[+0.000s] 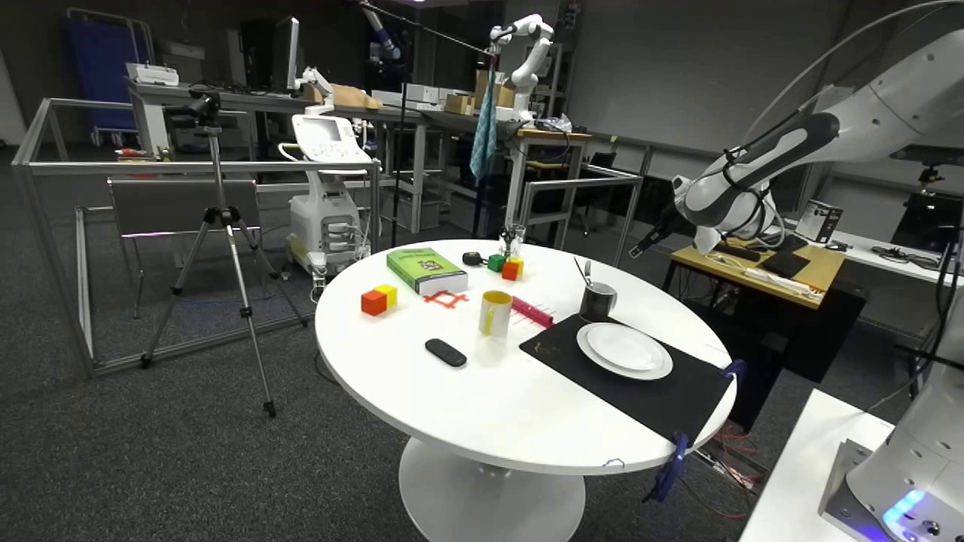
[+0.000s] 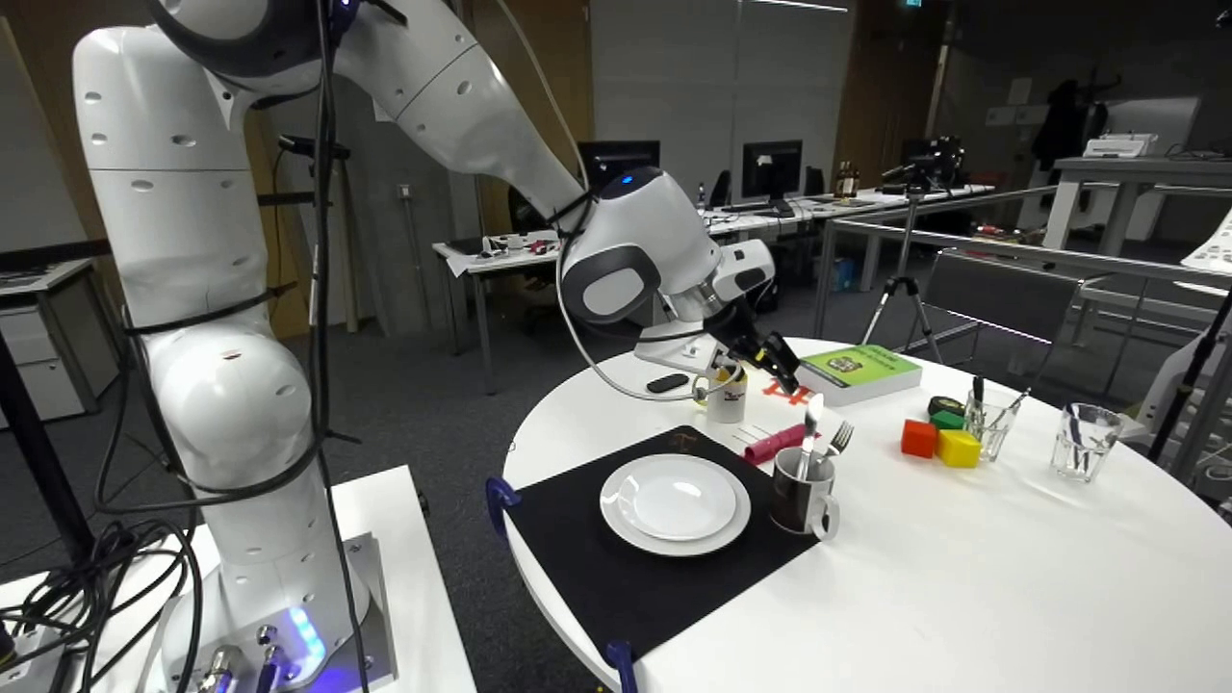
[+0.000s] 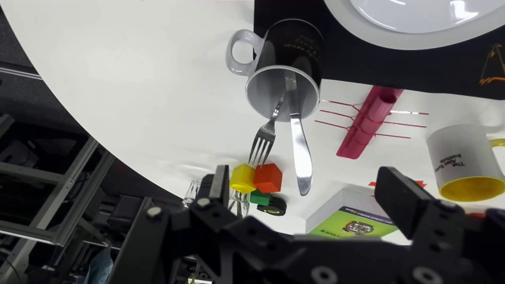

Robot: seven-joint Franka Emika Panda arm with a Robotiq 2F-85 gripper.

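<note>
Above the round table my gripper stands open, its two dark fingers wide apart and nothing held between them. In the wrist view a dark mug point(image 3: 303, 45) holds a fork point(image 3: 263, 142) and a knife point(image 3: 301, 151), whose ends lean out over its rim. The same mug point(image 2: 797, 508) stands at the edge of the black mat point(image 2: 577, 554) in exterior view 2. White plates point(image 2: 676, 497) lie stacked on that mat. From exterior view 1 my gripper point(image 1: 646, 239) appears high up, well clear of the mug point(image 1: 597, 302).
A white mug with yellow inside point(image 1: 495, 316), a pink rack point(image 1: 533, 312), a green book point(image 1: 426, 271) and a black remote point(image 1: 445, 352) occupy the table. Coloured cubes point(image 2: 919, 439) sit close to glasses point(image 2: 1083, 445). The table point(image 2: 982, 577) is bare at its near right in exterior view 2.
</note>
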